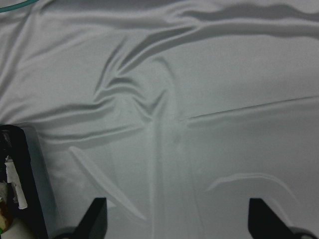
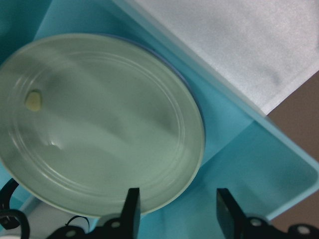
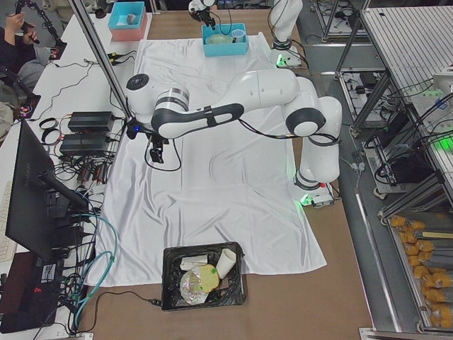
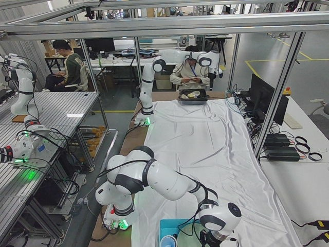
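My right gripper is open low over a light blue bin (image 2: 259,164), beside a pale green oval plate (image 2: 99,124) that carries a small yellowish piece (image 2: 33,100). A cup (image 4: 168,242) stands in that bin. My left gripper is open above the white cloth (image 1: 209,74), nothing between its fingers. At the cloth's other end, a black-lined bin (image 3: 170,276) holds a crumpled clear wrap (image 3: 192,287), a yellow round item (image 3: 209,276) and white rolled items (image 3: 225,263).
The middle of the cloth (image 3: 205,184) is clear. A monitor (image 3: 32,191), cables and dark boxes line one side; a metal frame rail (image 3: 102,57) rises beside the cloth. A second blue container (image 3: 126,14) sits on the side table.
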